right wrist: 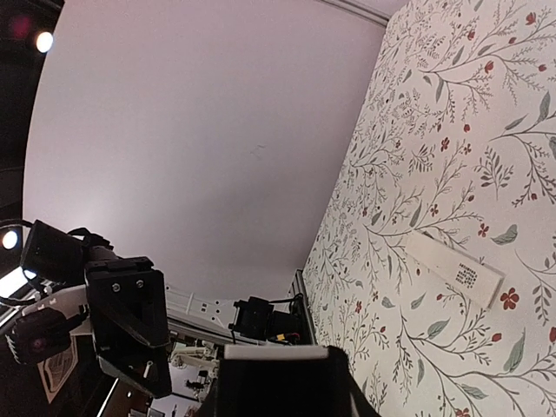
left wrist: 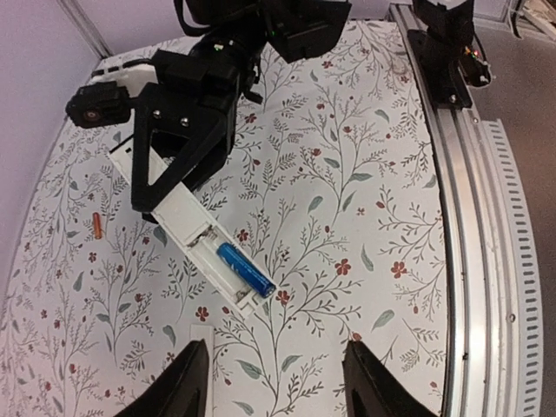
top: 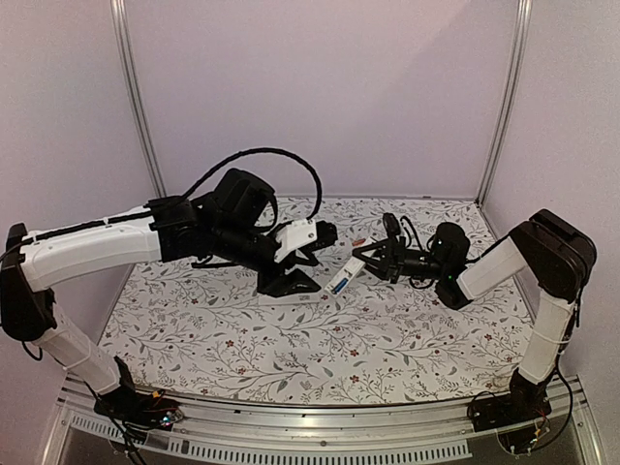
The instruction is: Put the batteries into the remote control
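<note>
The white remote [left wrist: 185, 221] is held in my right gripper [top: 373, 254], shut on it above the table, its battery compartment exposed. One blue battery [left wrist: 244, 268] lies in that compartment, with an empty slot beside it. My left gripper [top: 300, 271] hangs left of the remote, its fingers apart with nothing between them in the left wrist view. A small orange battery [left wrist: 97, 225] lies on the patterned table behind the remote.
A white strip [right wrist: 453, 268], perhaps the remote's cover, lies on the table below the grippers. The front of the patterned table [top: 310, 358] is clear; walls stand at back and sides.
</note>
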